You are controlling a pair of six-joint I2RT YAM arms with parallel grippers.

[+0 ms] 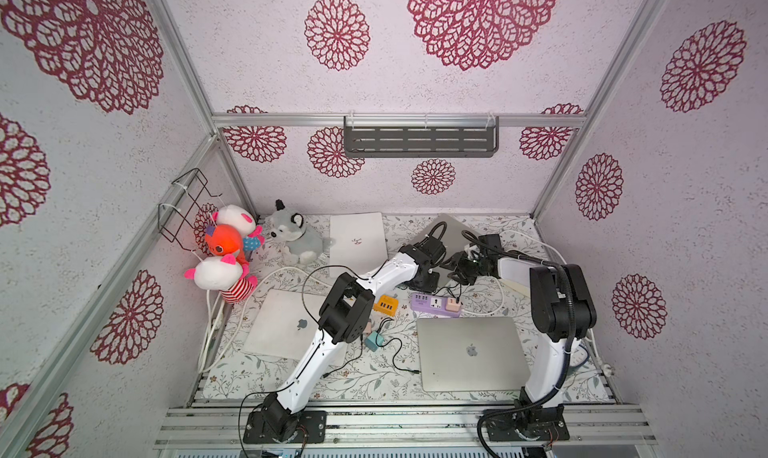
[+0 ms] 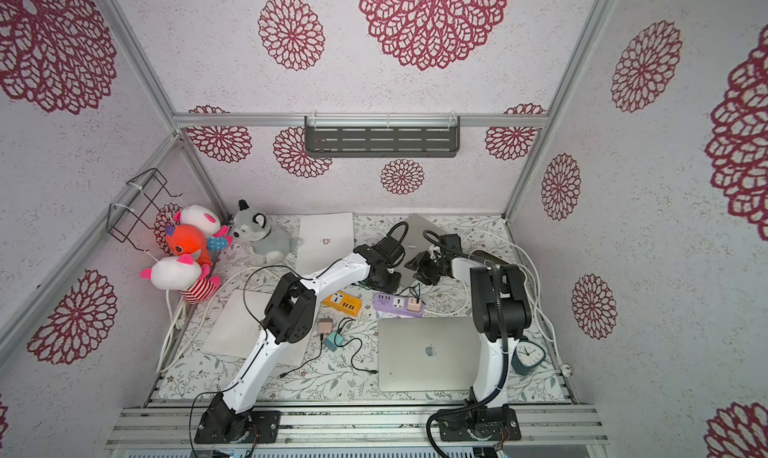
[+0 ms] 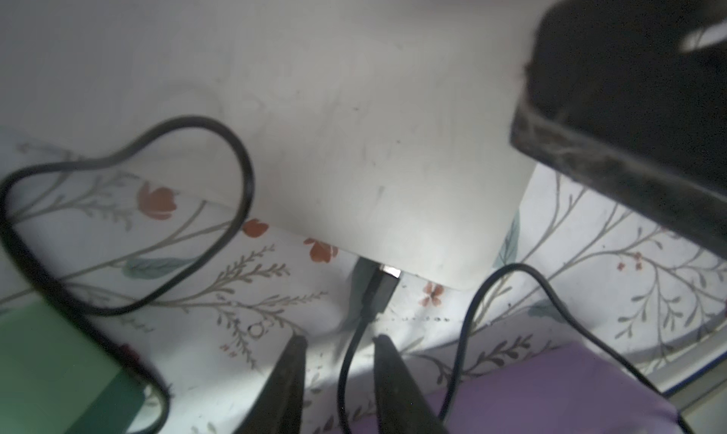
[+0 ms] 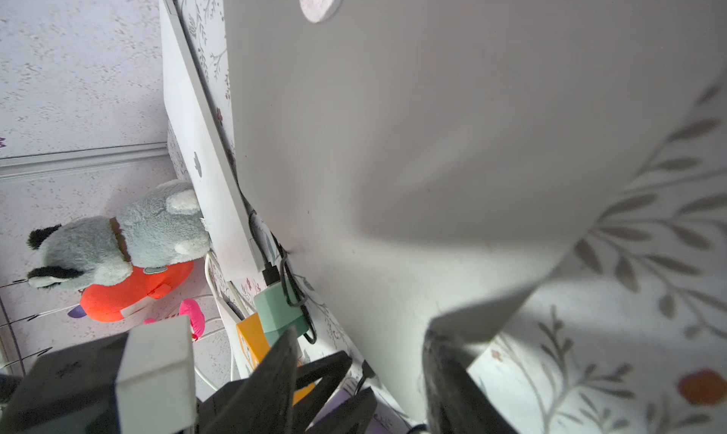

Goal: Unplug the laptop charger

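The silver laptop [image 3: 363, 169] at the back middle fills much of the left wrist view. At its near edge is a black charger plug [image 3: 381, 290], a bit of bright metal showing between plug and edge; I cannot tell how far it is seated. Its thin cable [image 3: 348, 366] runs down between the parted fingers of my left gripper, which are below the plug and not closed on it. My right gripper is open at the laptop's corner, and I cannot tell whether its fingers touch the lid [image 4: 424, 169].
A purple power strip [image 1: 424, 302] with a pink adapter [image 1: 453, 304] sits just in front. A yellow strip [image 1: 386, 305] and a green adapter [image 3: 60, 373] are to the left. Another laptop [image 1: 472, 354] lies nearer the front. Loose black cable [image 3: 246, 176] loops close by.
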